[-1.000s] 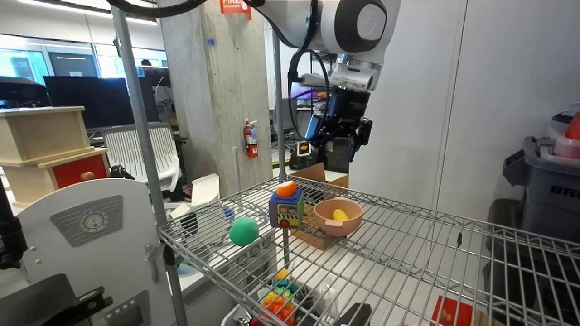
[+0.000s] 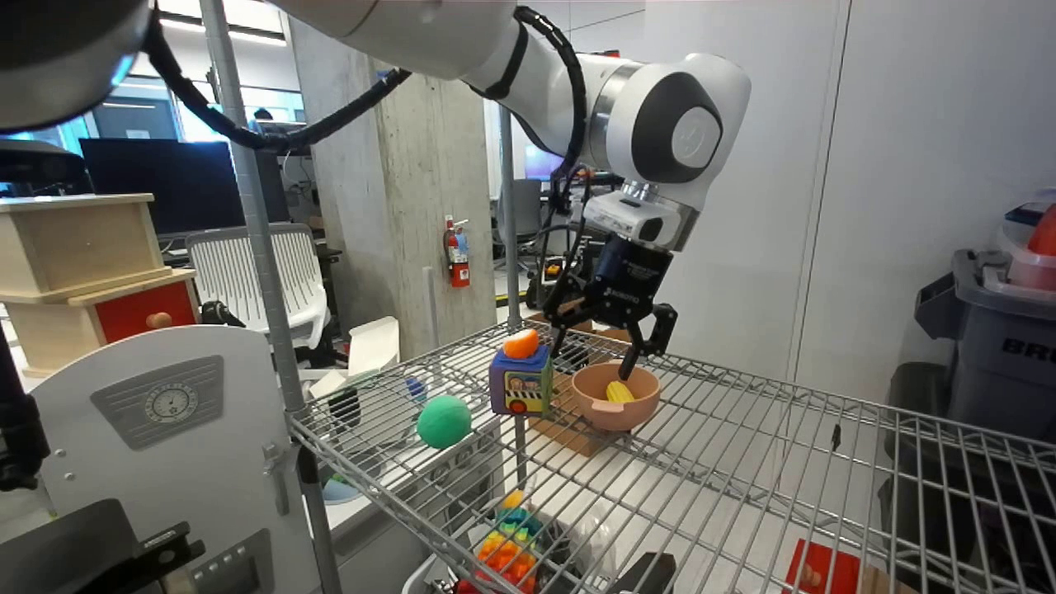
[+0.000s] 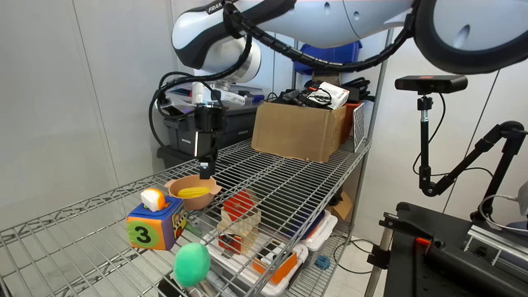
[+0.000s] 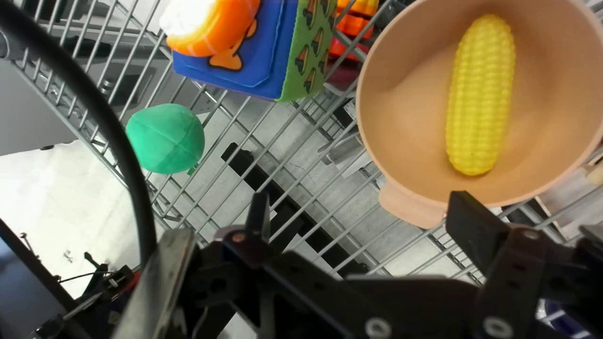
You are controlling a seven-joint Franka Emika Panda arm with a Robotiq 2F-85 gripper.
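A pink bowl (image 2: 599, 407) with small side handles stands on the wire shelf, and a yellow corn cob (image 4: 480, 96) lies inside it. My gripper (image 2: 591, 362) is low over the bowl's area, its fingers wide apart with nothing between them. One finger (image 2: 626, 370) appears over the bowl's opening; the other stands off toward the cube side. In the wrist view, the gripper has its right fingertip close to the bowl's rim near a handle. Whether it touches cannot be told. Left of the bowl sits a colourful cube (image 2: 520, 384) with an orange-and-white toy (image 2: 520, 343) on top.
A green ball (image 2: 443, 421) rests on the shelf near the cube. The wire shelf (image 2: 752, 465) is bare to the right of the bowl in exterior view 1. A cardboard box (image 3: 292, 131) stands at the shelf's other end.
The arm has come down from well above the shelf to just over the bowl, and the gripper has tilted. The bowl, corn, cube and ball have stayed in place.
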